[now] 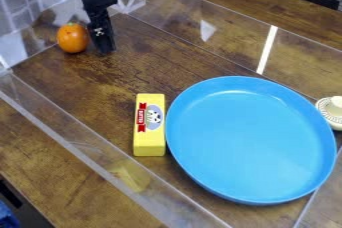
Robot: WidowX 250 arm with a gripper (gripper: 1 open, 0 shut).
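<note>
At the upper left, an orange round fruit [72, 39] rests on the dark wooden table [107, 102]. The black gripper [99, 42] hangs just to its right, low over the table, its fingers open; whether they touch the fruit is hard to tell. A yellow box [150, 125] with a cartoon face lies near the centre, beside a large blue plate [250, 137] on the right.
A white round object [330, 112] sits at the right edge beside the plate. Clear strips run along the table's left and front. The middle of the table above the box is bare.
</note>
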